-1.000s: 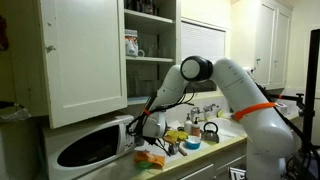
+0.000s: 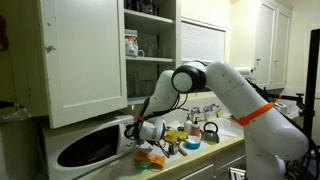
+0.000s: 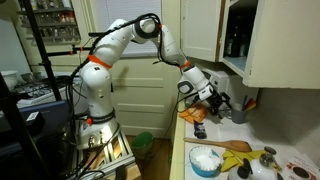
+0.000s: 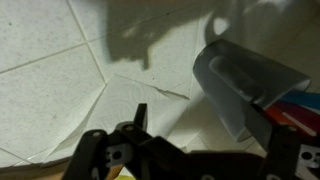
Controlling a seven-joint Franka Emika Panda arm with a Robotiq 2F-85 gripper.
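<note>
My gripper is open, its two dark fingers apart at the lower edge of the wrist view, with nothing held. A grey cup (image 4: 238, 78) with coloured items in it shows beyond the right finger. On the pale tiles at lower left lies a thin white sheet (image 4: 120, 112), perhaps paper. In exterior view 2 the gripper (image 3: 218, 102) hangs over the counter, close to the grey cup (image 3: 243, 102) against the back wall.
An orange cloth (image 3: 194, 114) lies near the hand, with a small dark object (image 3: 200, 131) beside it. A wooden spoon (image 3: 225, 146), a bowl (image 3: 205, 160) and a kettle (image 3: 265, 170) occupy the counter's other end. The microwave (image 2: 88, 147) borders the work area.
In exterior view 1 the hand has shifted slightly left and the forearm sits a little lower. The cloth and surrounding objects look unmoved.
</note>
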